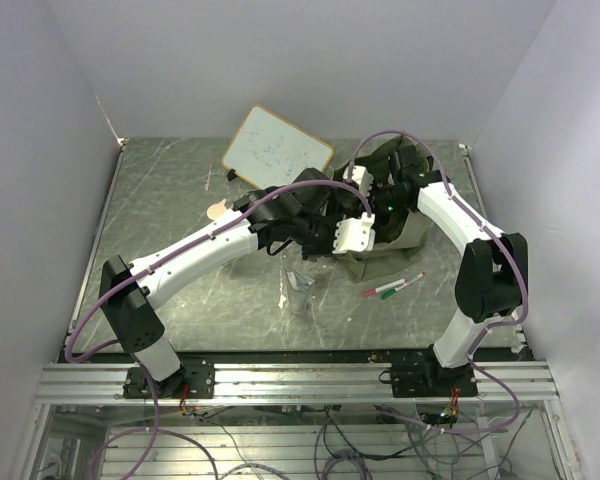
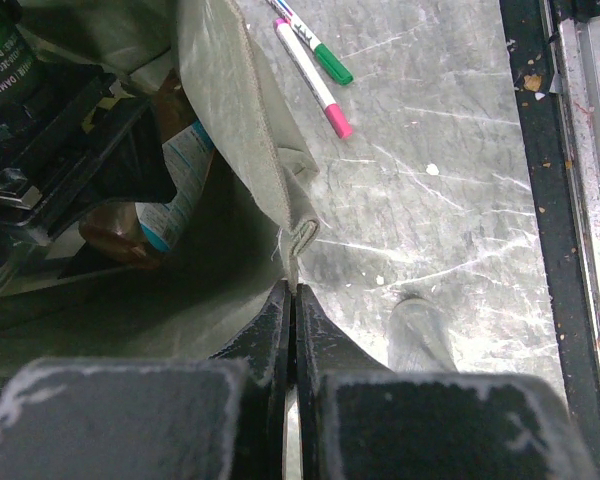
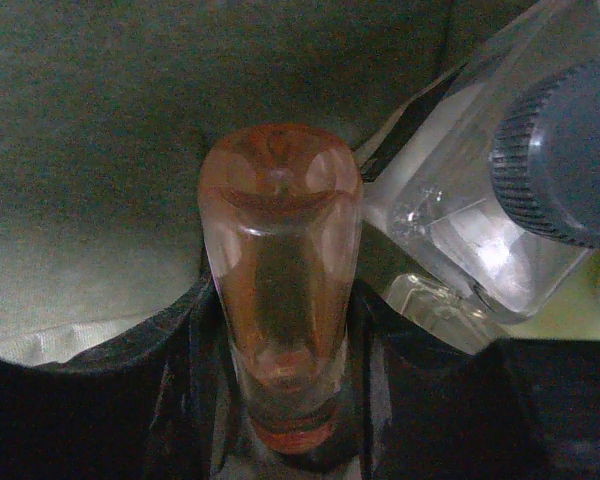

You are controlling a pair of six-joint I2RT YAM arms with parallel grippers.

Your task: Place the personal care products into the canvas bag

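Note:
The olive canvas bag stands at the right of the table. My left gripper is shut on the bag's fabric at its rim. My right gripper is down inside the bag, its fingers around a clear bottle with amber tint; whether it grips it firmly is hard to tell. A bottle with a grey cap lies beside it, and a brown bottle with a blue label shows in the bag in the left wrist view.
A whiteboard lies at the back. Pink and green markers lie right of front, and a clear crumpled object stands near the front. The left of the table is mostly clear.

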